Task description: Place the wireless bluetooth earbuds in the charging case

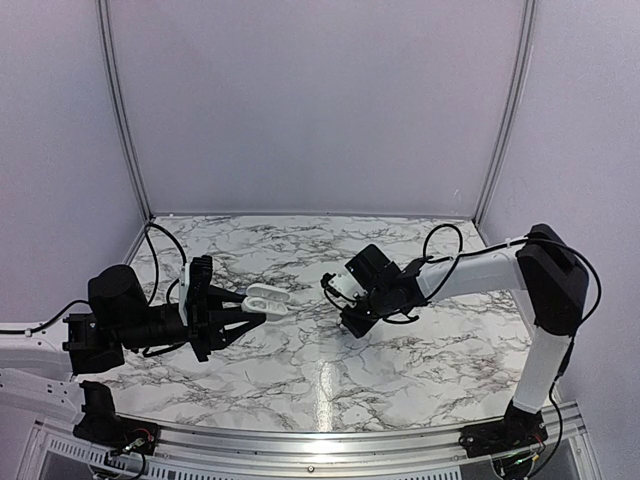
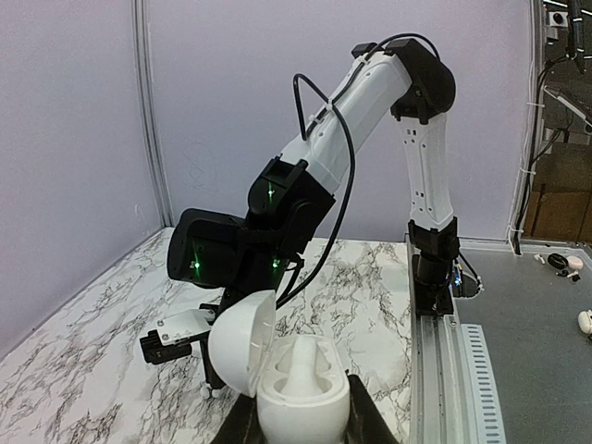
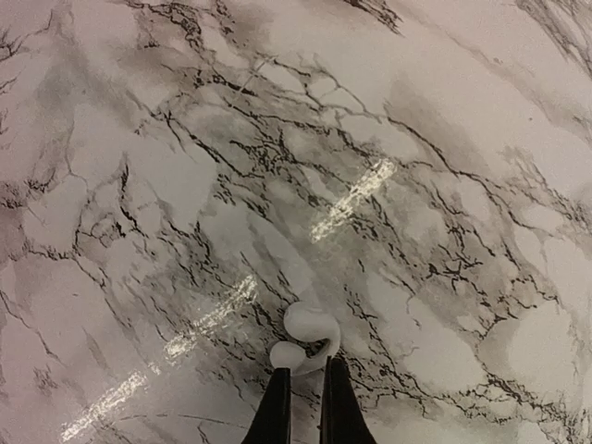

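In the top view the white charging case [image 1: 266, 305] is held off the table, lid raised, with my left gripper [image 1: 247, 313] shut on its base. The left wrist view shows the case's open lid [image 2: 242, 340] and a pale recessed inside. On the marble tabletop lies a white earbud [image 3: 312, 323], curved, with a rounder white end beside it; whether this is one piece or two is unclear. My right gripper is over it, fingers closed to a narrow gap with nothing clearly between them. The fingertips overlap the earbud's near edge; contact cannot be made out.
The marble table [image 1: 310, 385] is bare except for the earbud under my right gripper. A metal rail [image 1: 310, 445] runs along its front edge, and pale walls close off the back and sides. Cables loop above both arms.
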